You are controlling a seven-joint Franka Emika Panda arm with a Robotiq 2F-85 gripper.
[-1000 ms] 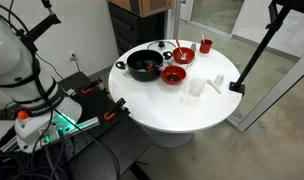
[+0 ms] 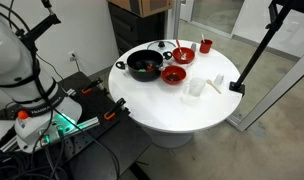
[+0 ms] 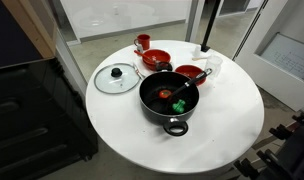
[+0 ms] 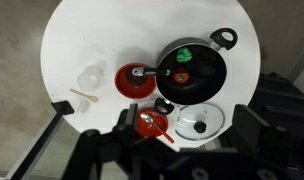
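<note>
My gripper [image 2: 104, 97] hangs high above the table, apart from everything on it. Its dark fingers [image 4: 126, 122] are spread wide in the wrist view, with nothing held. A black pot [image 3: 152, 112] holds a red piece [image 3: 165, 94] and a green piece [image 3: 179, 106]. A dark-handled utensil [image 4: 145, 72] leans out of the pot over a red bowl [image 4: 130, 90]. Another red bowl [image 2: 184, 56] sits farther back, with a spoon [image 4: 157, 129] across it in the wrist view. The glass lid [image 3: 116, 78] lies flat beside the pot.
A red mug [image 2: 206, 46] stands at the back. A clear cup [image 4: 92, 77] and a small white item [image 4: 83, 106] lie on the other side of the bowls from the pot. The round white table [image 2: 177, 115] has a clear front. A dark post [image 2: 262, 48] rises at its right edge.
</note>
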